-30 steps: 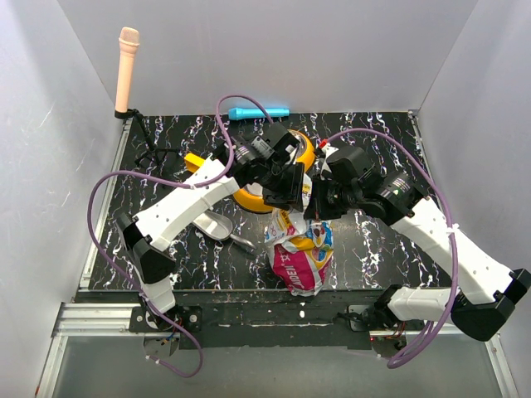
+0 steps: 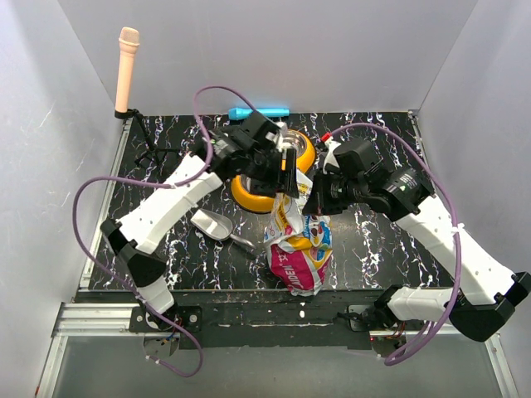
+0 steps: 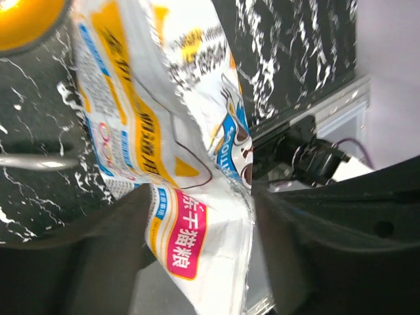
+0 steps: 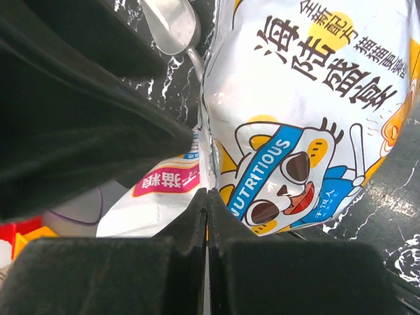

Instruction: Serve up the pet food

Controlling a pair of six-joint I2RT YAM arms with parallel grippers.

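The pet food bag (image 2: 300, 265) stands near the table's front edge, its white upper part between my two grippers. In the left wrist view its folded top (image 3: 187, 230) lies between the parted, blurred fingers of my left gripper. My right gripper is shut, with the bag's thin side edge (image 4: 209, 157) running into its fingertips. Whether the bag's mouth is open cannot be told. Behind the bag sits a yellow bowl stand (image 2: 249, 199) with a steel dish (image 2: 294, 141), partly hidden by my left arm. A metal scoop (image 2: 214, 224) lies left of the bag.
A blue cylinder (image 2: 259, 113) lies at the back edge. At the back left, a pink microphone (image 2: 127, 70) stands on a black tripod (image 2: 152, 152). Bare marbled table (image 2: 373, 249) shows right of the bag.
My left gripper has drawn slightly back from the bag's top, and its fingers have parted. The left arm now covers a yellow piece at left. The right arm shifted only slightly.
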